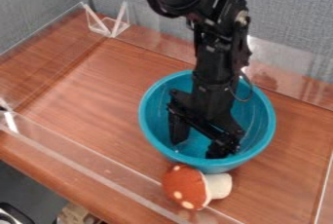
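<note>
My black gripper (201, 130) reaches down from the top into a blue plastic bowl (258, 121), its fingers low inside and spread open; I see nothing held between them. Just outside the bowl, at its near side, a toy mushroom (190, 187) with an orange-red, white-spotted cap and white stem lies on its side. The bowl's floor is partly hidden by the gripper.
The wooden table (92, 92) is clear to the left of the bowl. A clear plastic bracket (107, 21) sits at the back left. Grey walls border the back and left, and the table's near-left edge drops to a dark floor.
</note>
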